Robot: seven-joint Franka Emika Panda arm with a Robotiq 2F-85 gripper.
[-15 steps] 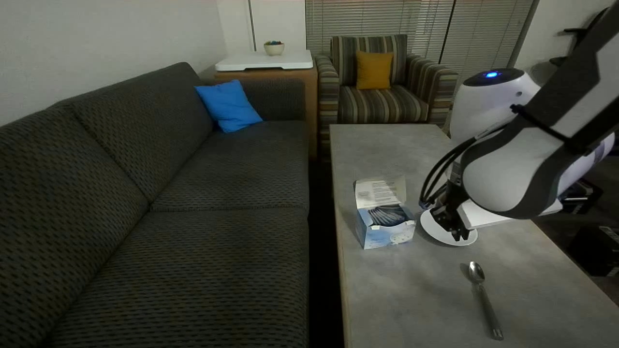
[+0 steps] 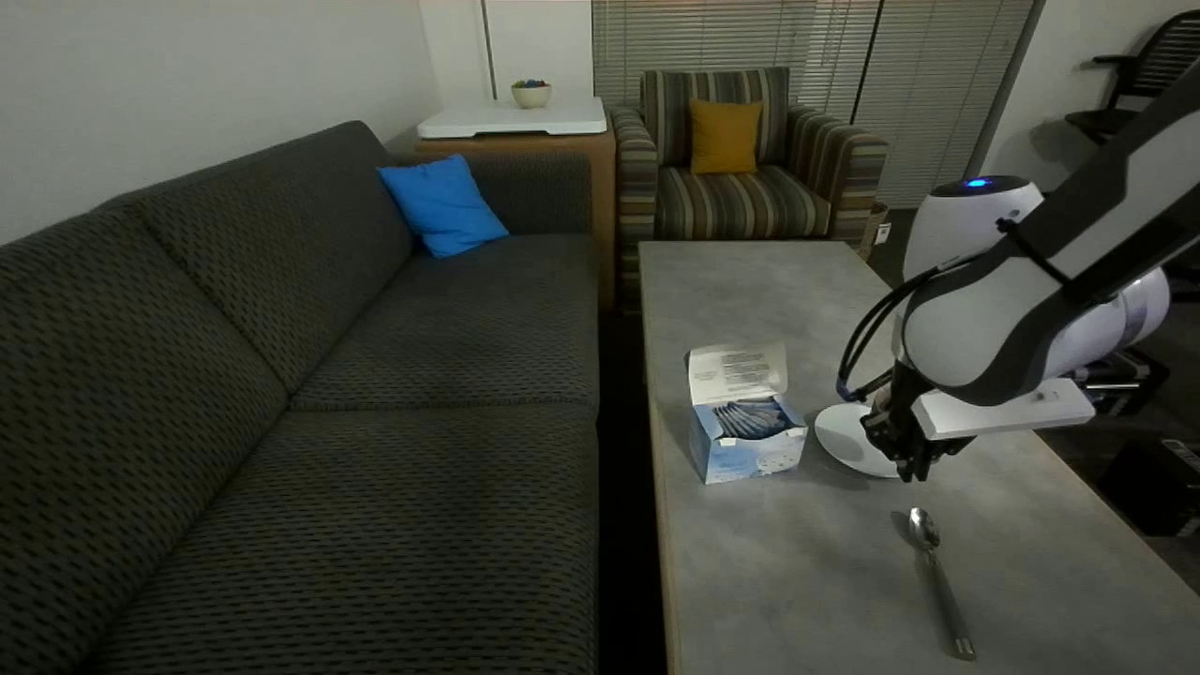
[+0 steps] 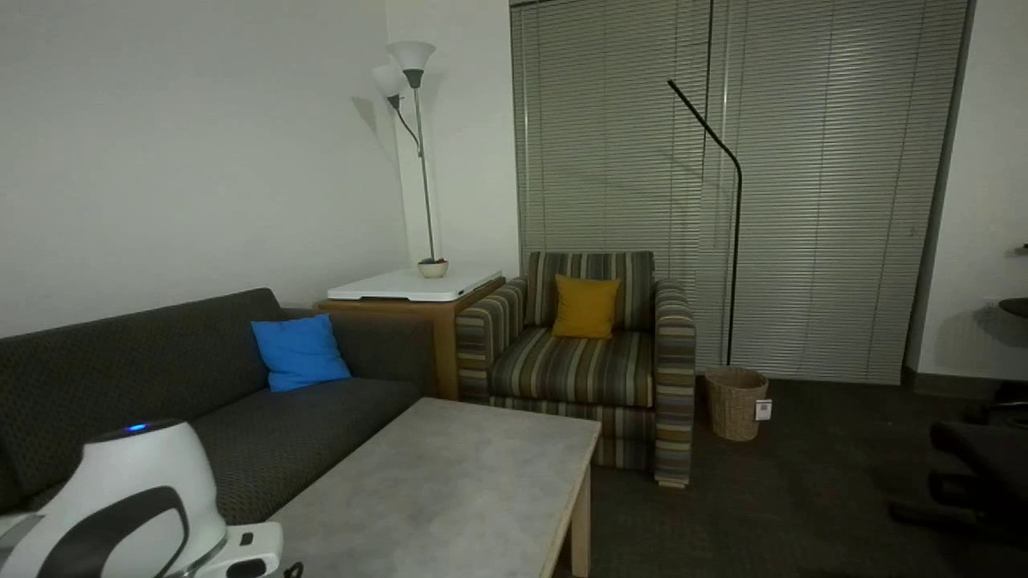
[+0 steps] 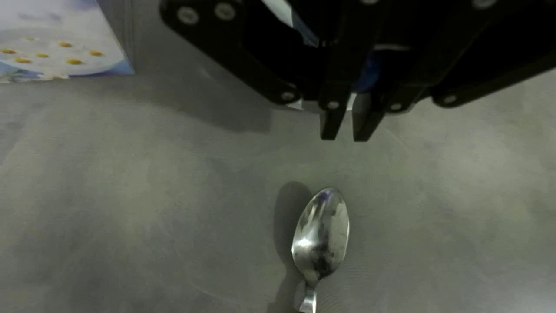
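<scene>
My gripper [image 2: 913, 467] is above the near edge of a white plate [image 2: 846, 439], partly covering it in exterior view 1. In the wrist view its fingertips [image 4: 329, 127] stand a narrow gap apart, with grey tabletop showing past them. Nothing clear shows between the tips; farther up, a blue patch [image 4: 369, 73] shows among the dark finger links, and I cannot tell what it is. A metal spoon [image 4: 320, 234] lies on the table just in front of the gripper, bowl toward it. Left of the plate, an open blue-and-white box [image 2: 748, 444] holds several packets.
The grey table [image 2: 754, 292] is clear at its far end and around the spoon. A dark sofa [image 2: 450, 495] runs along the left side. A striped armchair [image 2: 742, 208] stands beyond the table.
My gripper has shifted a little to the right and toward the camera in exterior view 1, from over the plate to its edge. The box, plate and spoon have not moved.
</scene>
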